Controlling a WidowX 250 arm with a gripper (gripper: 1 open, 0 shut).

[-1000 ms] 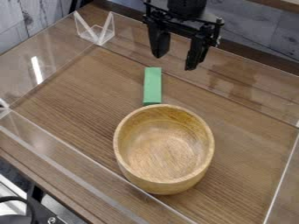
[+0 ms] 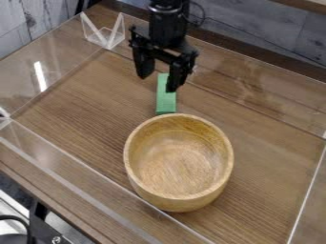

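My black gripper (image 2: pixel 162 57) hangs in the upper middle of the camera view, its fingers open and pointing down, just above a green block (image 2: pixel 166 95). The block lies lengthwise on the wooden surface, its far end close to the gripper. Whether the fingers touch it cannot be told. Below the block is a large round tan bowl (image 2: pixel 177 125), empty.
A clear wire or plastic rack (image 2: pixel 105 32) stands at the upper left. The wooden surface (image 2: pixel 261 105) is clear to the right and left of the block. A dark cable lies at the lower left edge.
The gripper has moved left, from the upper right of centre to over the far end of the green block. The block and bowl have not visibly moved.
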